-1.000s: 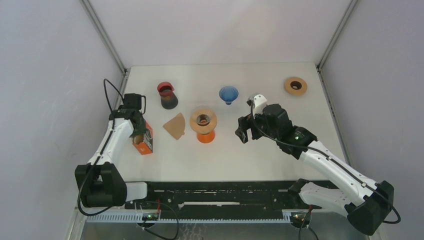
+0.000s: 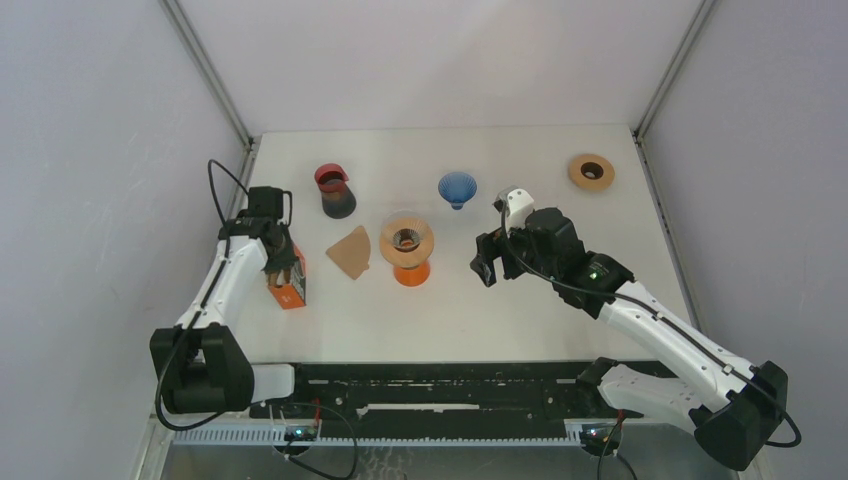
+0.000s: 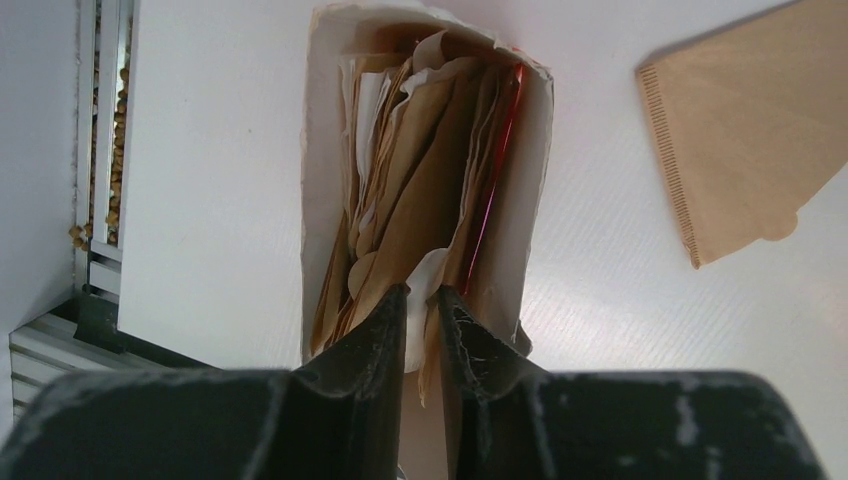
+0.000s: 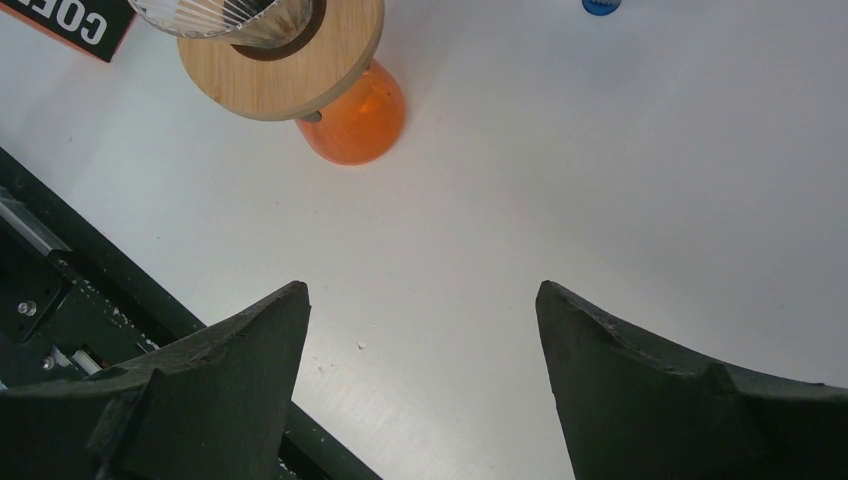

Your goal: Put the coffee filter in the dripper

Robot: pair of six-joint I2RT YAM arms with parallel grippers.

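My left gripper reaches over the open box (image 3: 535, 200) of brown paper filters (image 3: 425, 185). Its fingers stand a narrow gap apart, with a filter's thin edge showing in that gap; no firm grip on it shows. A single brown filter (image 2: 350, 252) lies flat on the table, right of the box. Right of that, the clear dripper (image 4: 215, 18) sits in a wooden collar (image 2: 420, 255) on an orange base (image 2: 411, 276); its cone shows no paper. My right gripper is open and empty above bare table.
A dark jug with a red rim (image 2: 337, 192) stands behind the loose filter. Farther right are a blue ribbed cone (image 2: 457, 187) and, at the back right, a wooden ring (image 2: 591, 172). Clear table lies in front of the dripper.
The left gripper's fingers have shifted slightly at the box. The right arm, the loose filter and the dripper look unmoved.
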